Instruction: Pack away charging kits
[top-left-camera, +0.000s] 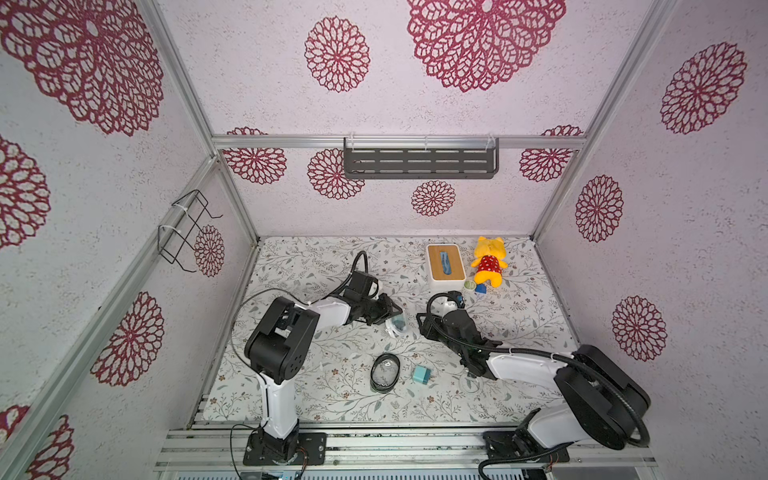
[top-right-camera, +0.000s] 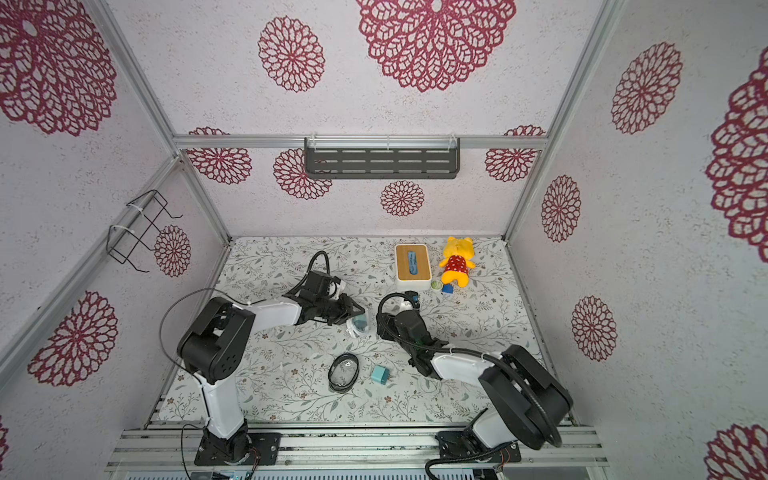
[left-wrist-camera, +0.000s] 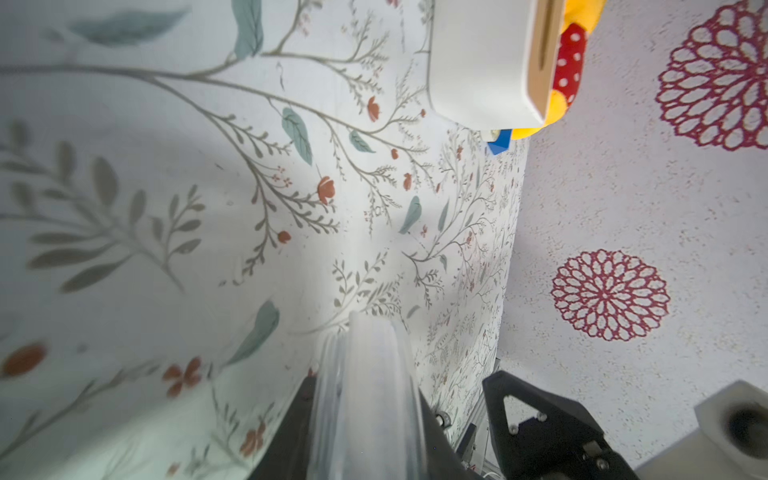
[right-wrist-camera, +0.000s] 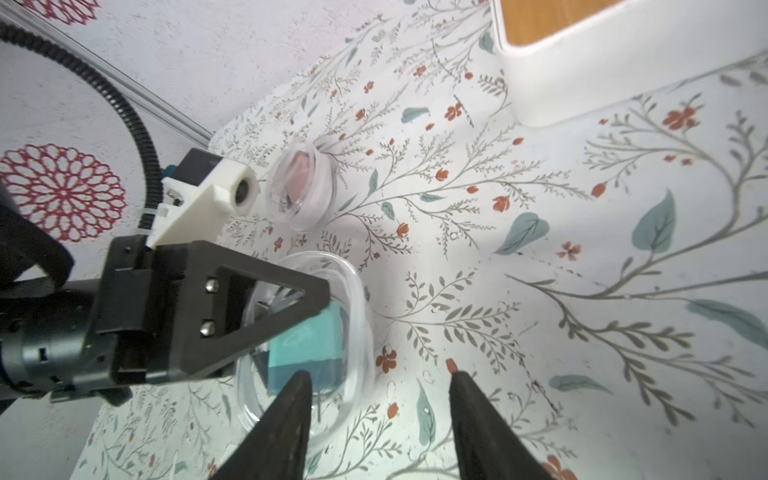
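Observation:
A clear round container (right-wrist-camera: 361, 336) with a teal charger block (right-wrist-camera: 308, 348) inside hangs tilted in my left gripper (top-left-camera: 391, 313), which is shut on its wall. In the left wrist view, the clear container's wall (left-wrist-camera: 368, 392) rises between the dark fingers. To the right of it, my right gripper (top-left-camera: 424, 322) is apart from the container, its fingers (right-wrist-camera: 292, 420) part open over bare table with nothing between them. On the front table stand a teal charger (top-left-camera: 421, 374) and a clear container ringed by a coiled black cable (top-left-camera: 385, 373).
Behind the left gripper is another clear container (right-wrist-camera: 308, 188) with something reddish in it. A white box (top-left-camera: 445, 283) with a wooden top bearing a blue item stands at the back. A yellow bear (top-left-camera: 489, 260) and a small blue block (top-left-camera: 481, 289) lie beside it.

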